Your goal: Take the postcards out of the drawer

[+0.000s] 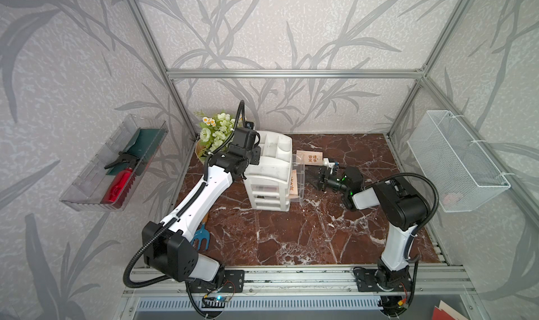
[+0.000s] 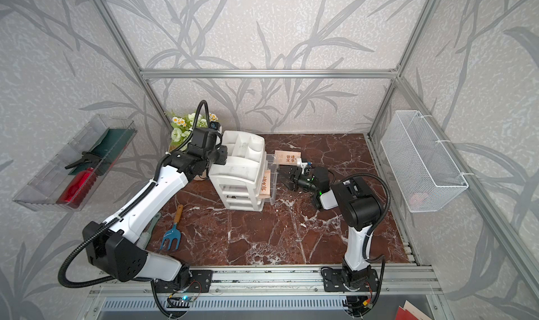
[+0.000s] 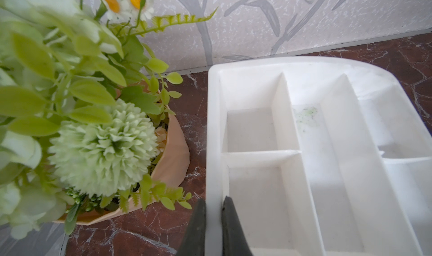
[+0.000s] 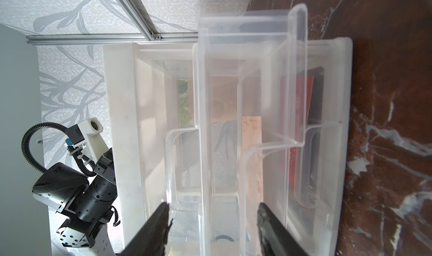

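Observation:
The white drawer cabinet (image 1: 266, 188) stands upright with a clear drawer (image 4: 252, 35) pulled out of its right side. A pinkish postcard (image 1: 293, 182) with red characters lies in that drawer. Shut over the cabinet's left top rim, my left gripper has the white edge between its fingers. My right gripper is open, its fingers spread wide in front of the pulled-out drawer; in the top left view it sits just right of it. Another postcard (image 1: 310, 157) lies flat on the table behind the right gripper.
A flower pot (image 3: 173, 159) crowds the cabinet's left side. A blue garden fork (image 2: 170, 236) lies at the left front. The white wire basket (image 1: 457, 162) hangs on the right wall. Front centre of the table is bare.

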